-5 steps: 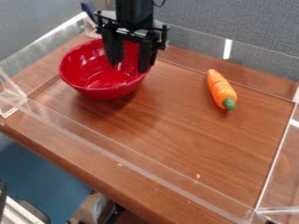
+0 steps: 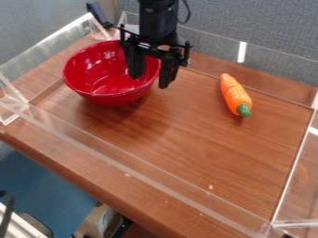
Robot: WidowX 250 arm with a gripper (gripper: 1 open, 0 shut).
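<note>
My black gripper hangs over the right half of a red bowl, its lower parts over or beside the bowl's right rim; I cannot tell whether it touches the bowl or how its fingers stand. An orange carrot with a green top lies apart on the wooden surface to the right of the bowl.
Clear plastic walls edge the wooden tabletop. The front and middle of the surface are bare. The bowl sits at the back left, close to the wall.
My gripper has moved a little to the right across the bowl's rim. The bowl and the carrot look unmoved.
</note>
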